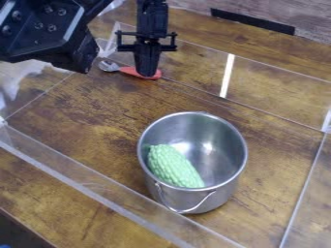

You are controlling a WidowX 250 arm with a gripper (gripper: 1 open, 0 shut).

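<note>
The black gripper (147, 60) is at the top centre of the camera view, pointing down over a red-handled utensil (139, 73) with a pale silver head that lies on the wooden table. Its fingertips reach close to the red handle; whether they touch it is unclear, and the fingers look narrow, with nothing clearly between them. A metal pot (222, 145) stands at the lower middle, holding a green corn cob (173, 165) that leans along its left side.
The dark robot arm fills the upper left. Clear plastic edging runs round the wooden work surface (91, 131), with a white strip (227, 76) at the upper right. The middle and left of the surface are otherwise bare.
</note>
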